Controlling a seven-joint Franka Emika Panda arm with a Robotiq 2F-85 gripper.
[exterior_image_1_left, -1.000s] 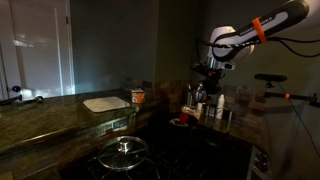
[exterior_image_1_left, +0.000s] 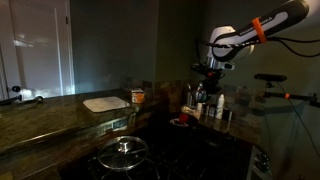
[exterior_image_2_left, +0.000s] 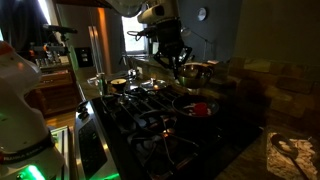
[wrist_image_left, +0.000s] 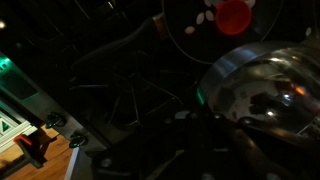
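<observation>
My gripper (exterior_image_1_left: 208, 76) hangs high above the right part of the stove, well clear of the cooktop. In the other exterior view the gripper (exterior_image_2_left: 179, 67) is over the burners, behind a dark pan (exterior_image_2_left: 190, 115). It appears shut, and no held thing can be made out. Inside the pan lies a red object (exterior_image_2_left: 199, 109), seen in the wrist view as a round red thing (wrist_image_left: 233, 15). A shiny rounded metal or glass vessel (wrist_image_left: 225, 75) fills the right of the wrist view; whether it touches the fingers is too dark to tell.
A pan with a glass lid (exterior_image_1_left: 123, 153) sits at the front left of the stove. On the counter lie a pale board (exterior_image_1_left: 106, 104) and an orange-white tub (exterior_image_1_left: 138, 96). Bottles (exterior_image_1_left: 220, 107) stand at the back right. A spoon (exterior_image_2_left: 288, 149) rests at the side.
</observation>
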